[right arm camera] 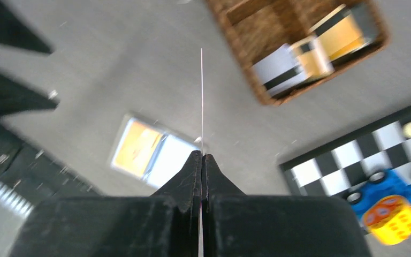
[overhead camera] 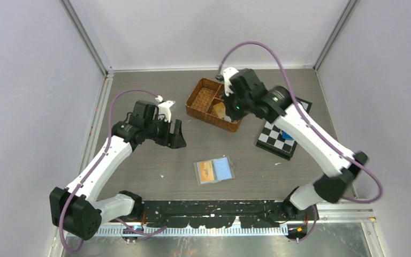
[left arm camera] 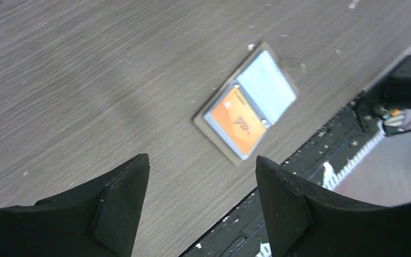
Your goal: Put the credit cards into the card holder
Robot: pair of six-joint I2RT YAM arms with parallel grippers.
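Note:
The open card holder (overhead camera: 214, 170) lies flat on the table, an orange card (overhead camera: 206, 171) in its left half and a light-blue half (left arm camera: 267, 84) beside it. In the right wrist view, a thin pale card (right arm camera: 202, 101), seen edge-on, stands up from my right gripper, whose fingers are shut on it. That gripper is above the basket's right part in the top view. More cards (right arm camera: 283, 69) lean inside the wicker basket (overhead camera: 214, 123). My left gripper is open and empty, up and to the left of the holder.
A chessboard (overhead camera: 276, 138) with pieces lies to the right, with a blue-and-yellow toy (right arm camera: 388, 203) on it. Bare table (overhead camera: 192, 147) separates the basket from the holder. The right arm covers part of the board.

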